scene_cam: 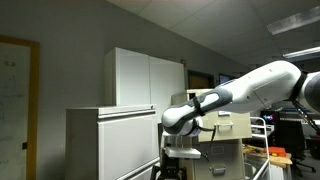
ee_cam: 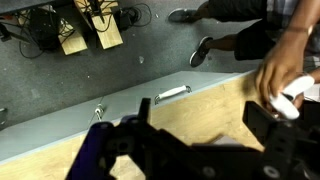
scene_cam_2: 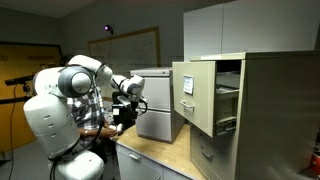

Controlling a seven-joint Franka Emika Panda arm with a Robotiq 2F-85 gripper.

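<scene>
My gripper hangs over the front edge of a wooden countertop (ee_cam: 195,112). In the wrist view its dark fingers stand wide apart, with nothing seen held between them. A white drawer handle (ee_cam: 172,94) on the grey cabinet front shows just beyond the fingertips, apart from them as far as I can tell. At the right of that view, a person's hand (ee_cam: 280,70) holds a small white object (ee_cam: 289,100). In exterior view 2 the gripper (scene_cam_2: 130,110) is small and dark in front of the grey drawer unit (scene_cam_2: 155,125).
A beige filing cabinet (scene_cam_2: 194,92) with its top drawer pulled open stands on the counter to the right. The person's legs and shoes (ee_cam: 200,50) are close by on the dark floor (ee_cam: 150,45). Cables (ee_cam: 135,15) and wood pieces lie at the upper left.
</scene>
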